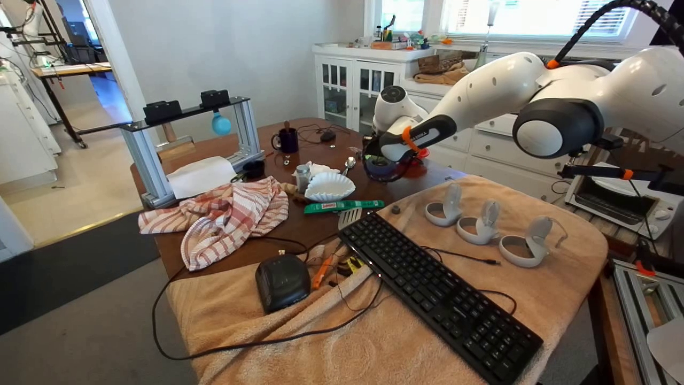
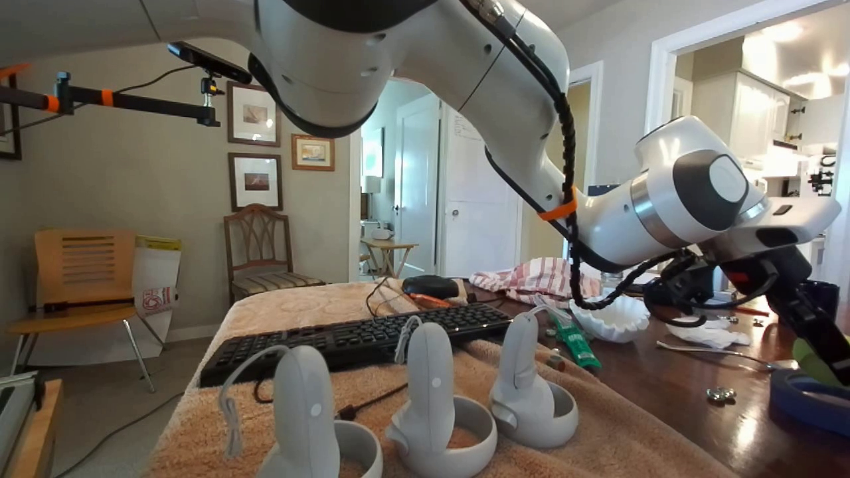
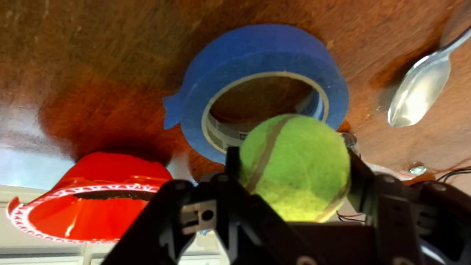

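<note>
A green tennis ball [image 3: 296, 165] is pinched between the black fingers of my gripper, which is shut on it. Below the ball, a roll of blue tape [image 3: 265, 44] lies flat on the wooden table; the ball covers part of its near rim in the wrist view. Exterior view 2 shows the gripper [image 2: 829, 362] pointing down beside the blue tape roll [image 2: 809, 402], a bit of the ball [image 2: 811, 362] visible behind a finger. In exterior view 1 the arm hides the ball.
A red bowl-like object [image 3: 106, 190] sits beside the tape, and a spoon [image 3: 419, 88] lies on its other side. A white fluted dish [image 1: 329, 186], a green tube [image 1: 343, 206] and a dark mug [image 1: 288, 140] stand farther along the table. A keyboard [image 1: 442, 295] occupies the towel.
</note>
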